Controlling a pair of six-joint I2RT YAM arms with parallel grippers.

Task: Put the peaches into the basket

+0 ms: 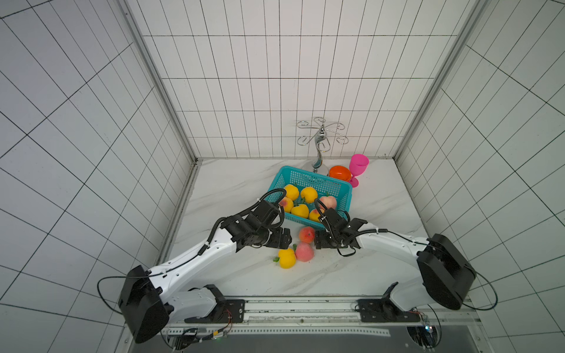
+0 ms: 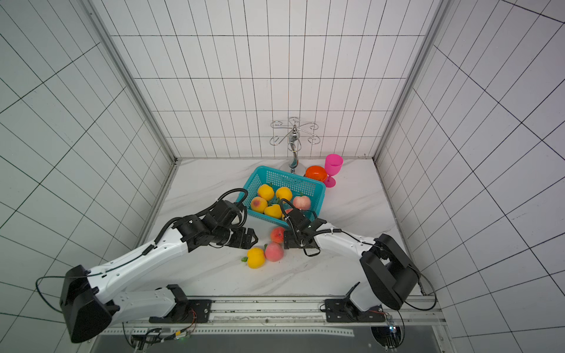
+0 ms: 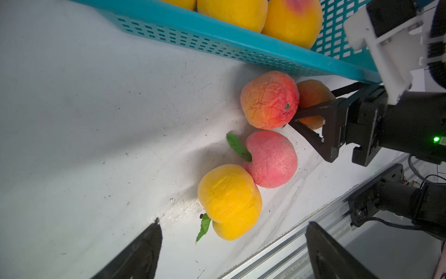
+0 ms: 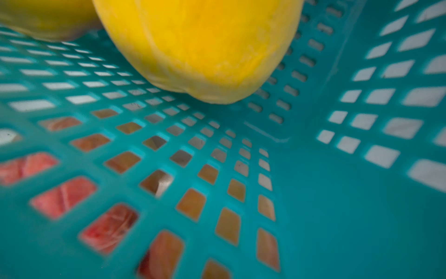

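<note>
The teal basket holds several yellow and pink peaches. On the table before it lie a red-orange peach, a pink peach and a yellow peach, close together. An orange peach sits to the right of the red-orange one, by the basket wall. My right gripper has its fingers around this orange peach; whether they grip it is hidden. Left of the group, my left gripper is open and empty. The right wrist view looks into the basket at a yellow peach; no fingers show there.
Behind the basket stand a chrome stand, an orange bowl and a magenta goblet. The basket's front rim is close to the right gripper. Table to the left and far right is clear.
</note>
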